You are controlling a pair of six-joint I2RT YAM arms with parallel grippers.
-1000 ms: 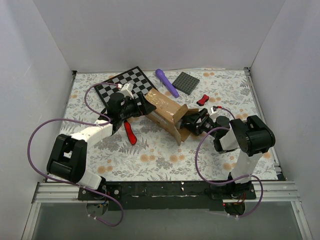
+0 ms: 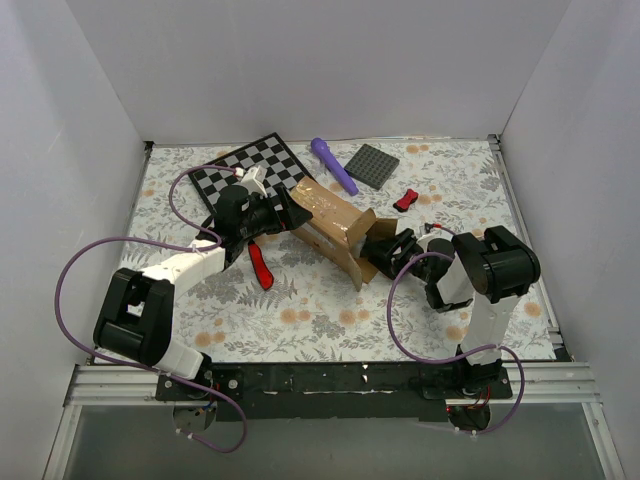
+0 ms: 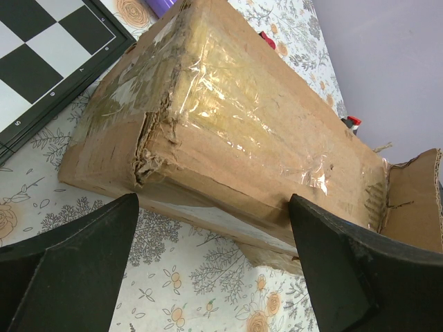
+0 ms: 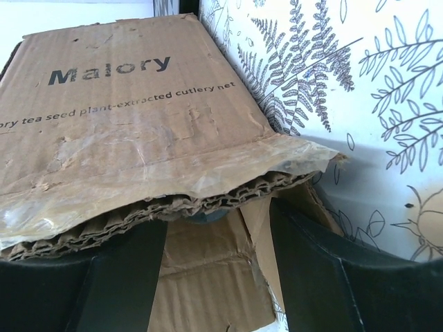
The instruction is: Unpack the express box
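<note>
The brown cardboard box [image 2: 335, 214] lies slantwise mid-table, its flaps spread at the right end. Clear tape covers its upper face [image 3: 235, 104] in the left wrist view. My left gripper [image 2: 293, 210] is at the box's left end, its fingers [image 3: 339, 270] apart beside the long side; contact cannot be told. At the mouth, my right gripper has its fingers [image 4: 128, 277] parted under the printed flap [image 4: 131, 104]. A small bluish-grey thing [image 4: 208, 216] shows deeper inside, apart from the fingertips; the remaining interior is hidden.
A checkered board [image 2: 215, 180] lies behind the left arm, with a red object [image 2: 261, 266] in front. Behind the box are a purple stick [image 2: 333, 166], a dark square mat [image 2: 371, 166] and a small red item [image 2: 406, 200]. The front middle of the table is clear.
My right gripper has shifted slightly left and towards the front at the box's mouth. The left arm and the box show no visible movement.
</note>
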